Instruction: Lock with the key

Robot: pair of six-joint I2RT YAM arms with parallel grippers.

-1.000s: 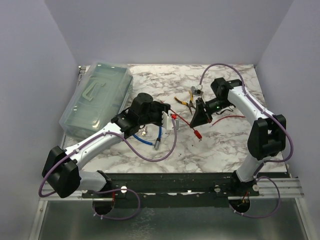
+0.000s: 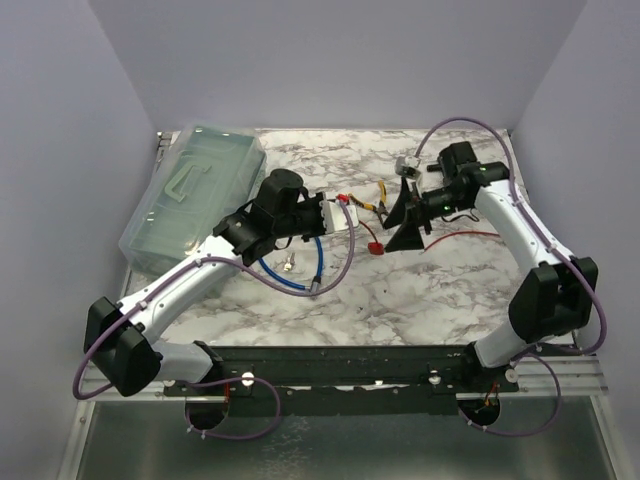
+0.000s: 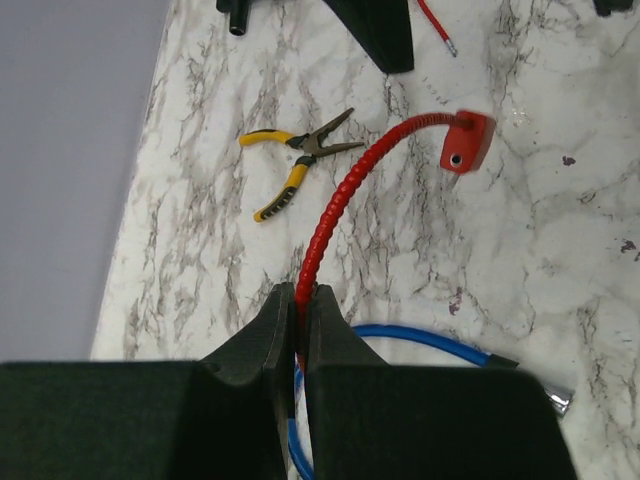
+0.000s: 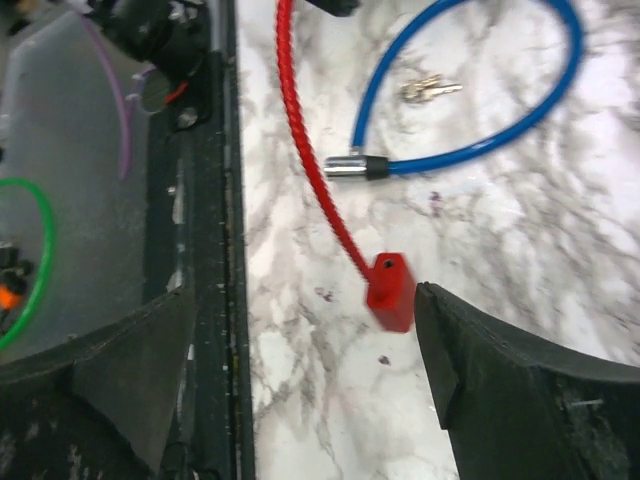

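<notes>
My left gripper is shut on a red segmented cable point(image 3: 335, 205). The cable arcs away from the fingers to a red block point(image 3: 468, 142) at its free end, which hangs over the table. My right gripper stands open, and that red block shows beyond its fingers, not gripped. A blue cable lock point(image 4: 480, 146) with a metal cylinder point(image 4: 347, 167) lies looped on the marble top. Beside it, within the loop, rest small metal keys point(image 4: 430, 89). The left fingers hide the cable's gripped part.
Yellow-handled pliers point(image 3: 290, 160) lie half spread on the table behind the cable. A big clear-lidded green box point(image 2: 195, 190) fills the left side. A thin red cord point(image 2: 462, 234) lies at right. The front middle of the marble is bare.
My right gripper has opened, letting go of it, and moved back to the right. The red block has swung back from the table's front.
</notes>
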